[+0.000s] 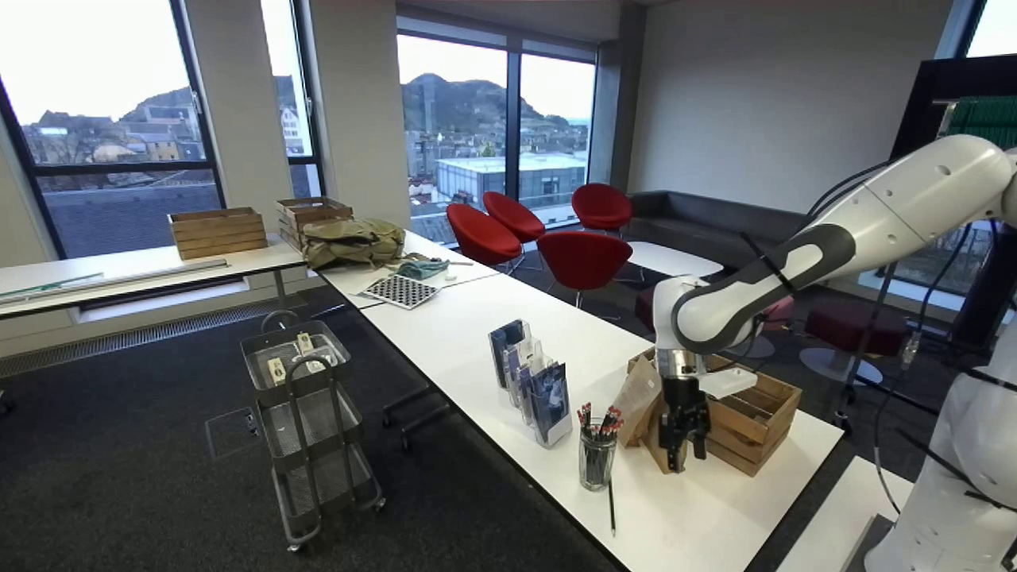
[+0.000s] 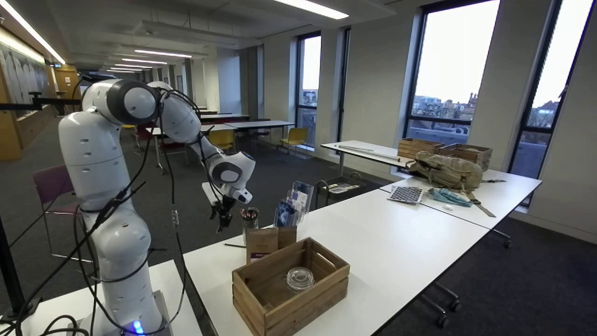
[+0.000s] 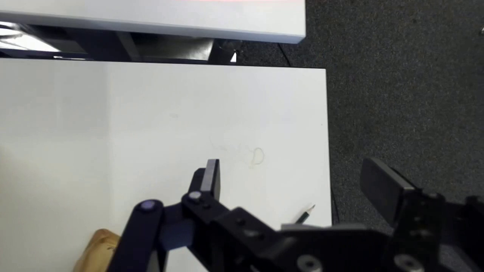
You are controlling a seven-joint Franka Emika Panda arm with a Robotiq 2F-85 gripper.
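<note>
My gripper (image 1: 686,461) hangs open above the near part of the white table, in front of two brown paper bags (image 1: 636,405). In the wrist view, bare table and dark carpet show between its spread fingers, with nothing held. A dark pencil (image 3: 304,215) lies on the tabletop close to the edge, its tip visible beyond the gripper body. Beside it stands a glass (image 1: 597,464) full of red-tipped pencils. A wooden crate (image 2: 291,285) sits behind the bags, with a round clear glass jar (image 2: 300,279) inside.
Clear leaflet holders (image 1: 534,386) stand beyond the pencil glass. A green bag (image 2: 447,170), a checkered board (image 2: 406,194) and a teal cloth (image 2: 450,197) lie farther along. The table (image 3: 204,108) is otherwise bare toward its near edge.
</note>
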